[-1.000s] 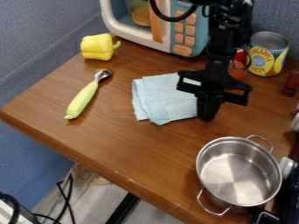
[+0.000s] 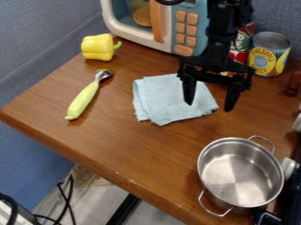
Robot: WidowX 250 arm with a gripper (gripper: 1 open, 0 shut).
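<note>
My black gripper (image 2: pixel 209 98) hangs over the right part of a light blue folded cloth (image 2: pixel 165 98), its two fingers apart, one over the cloth and one past its right edge, with nothing seen between them. The cloth lies on the wooden table (image 2: pixel 112 132). A steel pot (image 2: pixel 238 176) with two handles stands at the front right.
A yellow-green spoon (image 2: pixel 83 98) and a yellow pepper (image 2: pixel 99 47) lie at the left. A toy microwave (image 2: pixel 148 22) stands behind. Cans (image 2: pixel 269 54) and a small brown bottle (image 2: pixel 294 83) are at the back right. The front-left table is clear.
My gripper has risen from low at the cloth's right side, and its fingers now stand wider apart. The cloth lies nearly unchanged.
</note>
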